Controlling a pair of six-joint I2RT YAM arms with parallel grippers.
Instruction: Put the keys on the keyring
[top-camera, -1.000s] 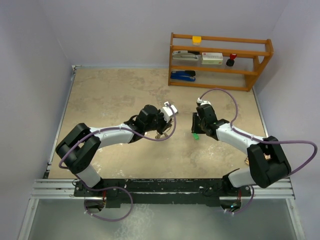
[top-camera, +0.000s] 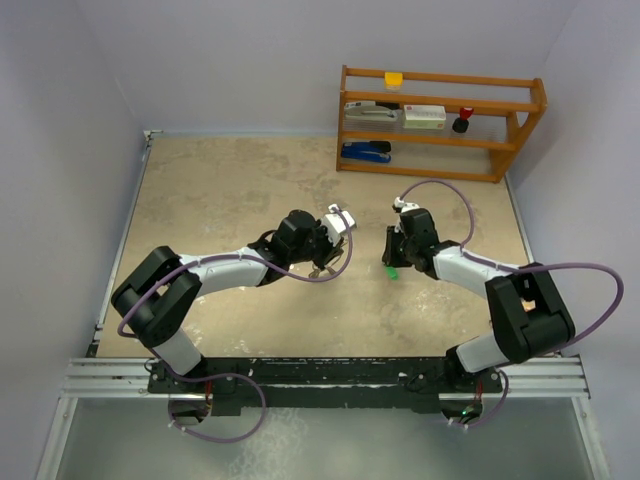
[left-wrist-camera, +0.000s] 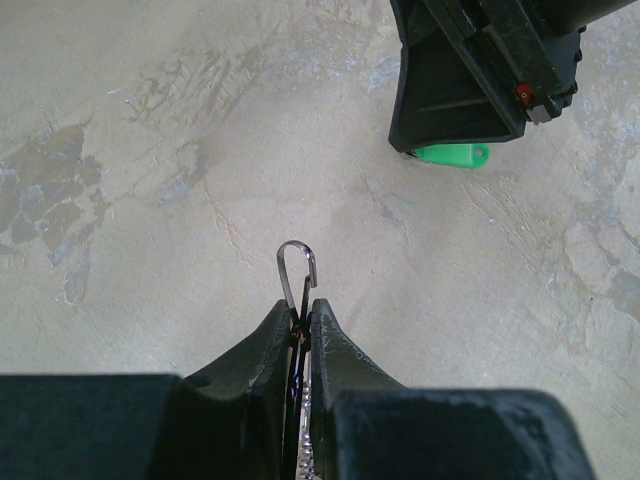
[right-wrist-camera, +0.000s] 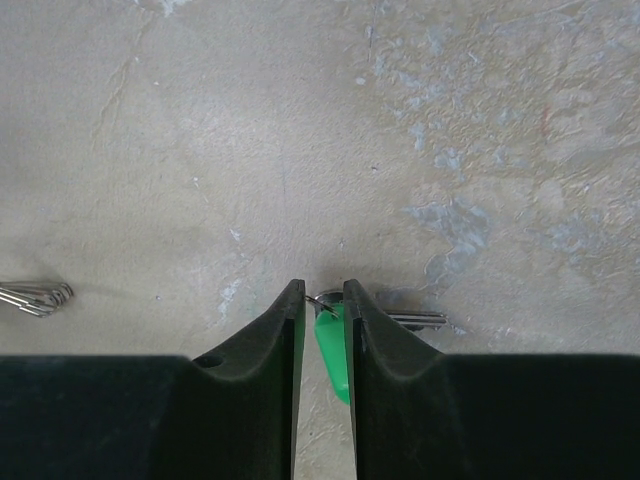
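Note:
My left gripper is shut on a thin metal piece with a hooked end (left-wrist-camera: 297, 258), which looks like part of the keyring. The rest of that piece is hidden by the fingers. A key with a green head (right-wrist-camera: 331, 350) lies on the table, a flat silver-and-black part (right-wrist-camera: 415, 320) showing beside it. Right over the green head stands my right gripper, its fingers a narrow gap apart, with part of the green visible between them. From the left wrist view, the right gripper's dark fingers (left-wrist-camera: 450, 110) cover much of the key, leaving one green end (left-wrist-camera: 455, 155) showing.
A looped metal bundle (right-wrist-camera: 38, 297) shows at the left edge of the right wrist view. At the back right stands a wooden rack (top-camera: 430, 137) holding a blue stapler (top-camera: 366, 151) and a white box (top-camera: 424, 117). Bare table lies in front and to the left.
The right arm has shifted slightly, its elbow moving a little left over the last second, while its gripper stays above the green key. The left arm has not moved.

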